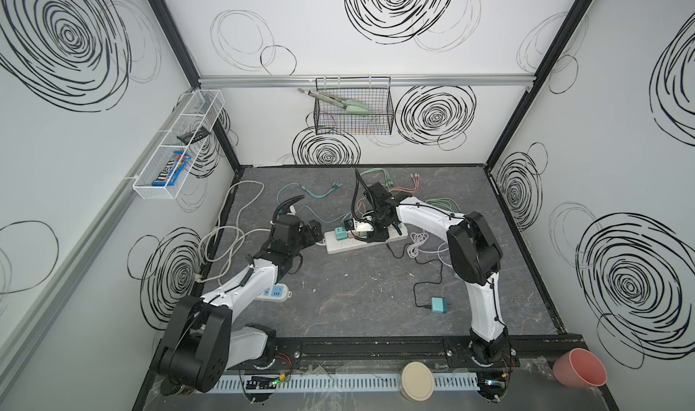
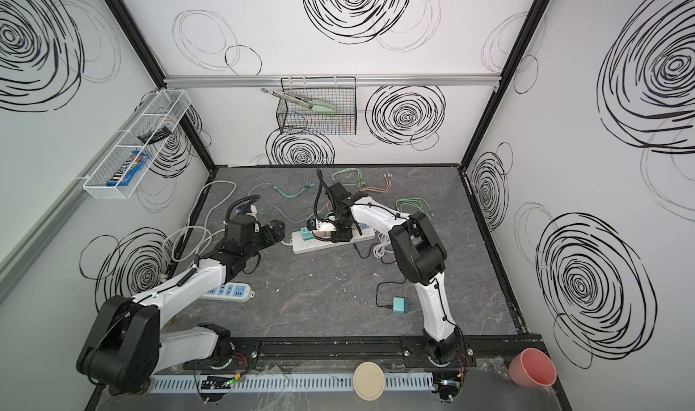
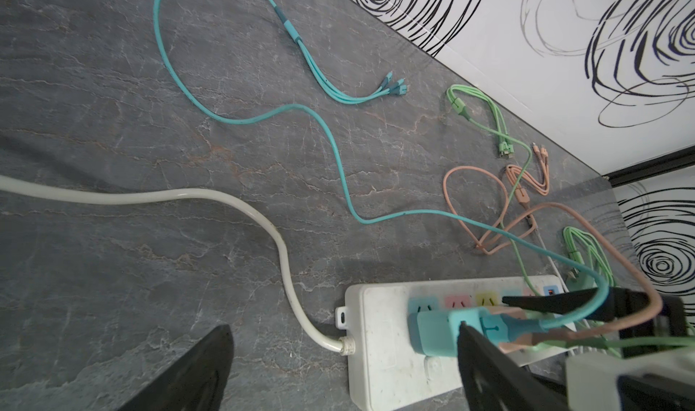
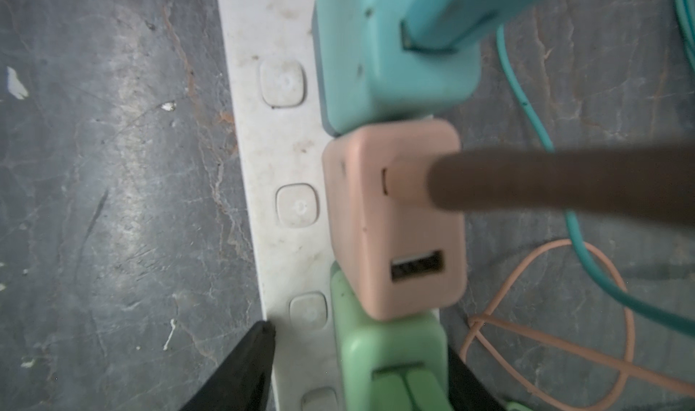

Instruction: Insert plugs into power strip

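Observation:
The white power strip (image 3: 383,360) lies mid-table, bearing a teal plug (image 4: 398,71), a pink plug (image 4: 383,244) and a green plug (image 4: 383,331) in a row. My right gripper is over the strip, its fingers part open on either side of the green plug; contact is unclear. A black arm part covers much of the strip in the top views. My left gripper hangs open left of the strip, nothing between its fingers.
A second strip (image 1: 276,292) lies near the left arm. A loose teal adapter (image 1: 438,304) sits at front right. Coloured cables lie along the back; the front middle is mostly clear.

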